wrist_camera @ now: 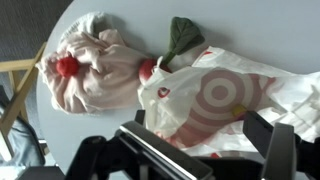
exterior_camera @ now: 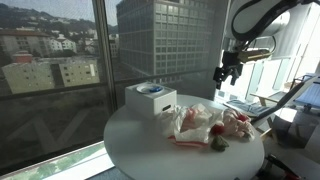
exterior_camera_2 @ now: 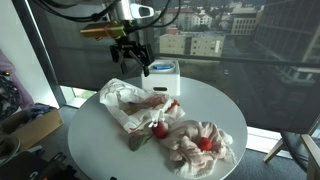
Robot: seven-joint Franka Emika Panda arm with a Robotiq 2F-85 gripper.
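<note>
My gripper (exterior_camera_2: 135, 78) hangs open above the round table, with nothing between its fingers. Beneath it in the wrist view lies a crumpled white plastic bag (wrist_camera: 222, 92) with red target rings. A pinkish cloth or bag (wrist_camera: 105, 78) is spread beside it, with a round red item (wrist_camera: 67, 66) on top. Between the two, a second red item (wrist_camera: 147, 70) is partly covered, and a dark green item (wrist_camera: 182, 38) touches or nearly touches the plastic bag. What the bag contains is hidden.
A white box (exterior_camera: 150, 99) with something blue on top stands at the table's window side. Bare tabletop (exterior_camera_2: 215, 95) shows around the bags. A cardboard box (exterior_camera_2: 28, 130) is off to the left in the second exterior view.
</note>
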